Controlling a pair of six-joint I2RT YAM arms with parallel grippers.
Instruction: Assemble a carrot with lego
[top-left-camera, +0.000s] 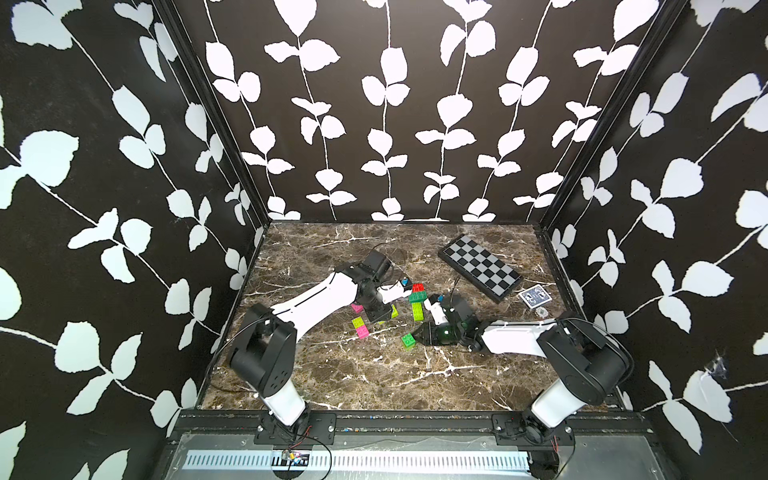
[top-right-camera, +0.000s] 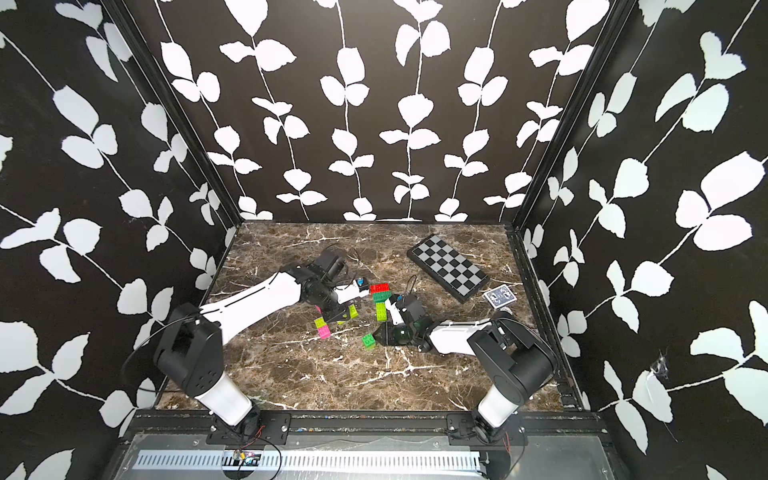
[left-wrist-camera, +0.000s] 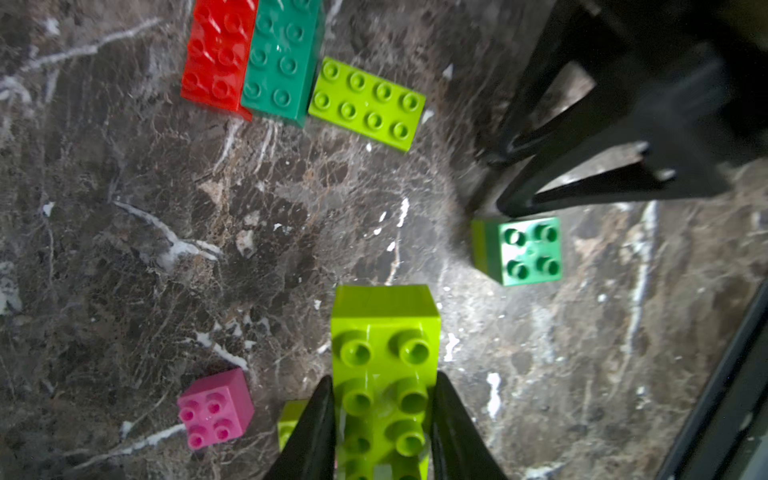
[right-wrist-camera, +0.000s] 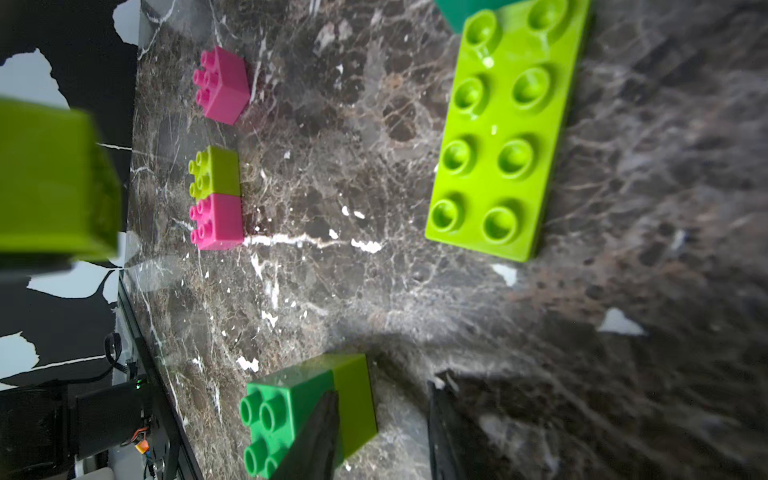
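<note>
My left gripper is shut on a lime brick (left-wrist-camera: 384, 328), held above the table (top-left-camera: 312, 376). A green two-by-two brick on a lime layer (right-wrist-camera: 296, 408) lies low in the right wrist view, with my right gripper part open beside it, one finger overlapping it in that view. A long lime brick (right-wrist-camera: 504, 128) lies flat beside teal (left-wrist-camera: 278, 64) and red (left-wrist-camera: 213, 52) bricks. A pink brick (left-wrist-camera: 216, 409) and a lime-pink pair (right-wrist-camera: 214, 200) lie nearer the left arm.
A checkerboard box (top-left-camera: 478, 268) and a deck of cards (top-left-camera: 534, 297) sit at the back right. The front of the table is clear.
</note>
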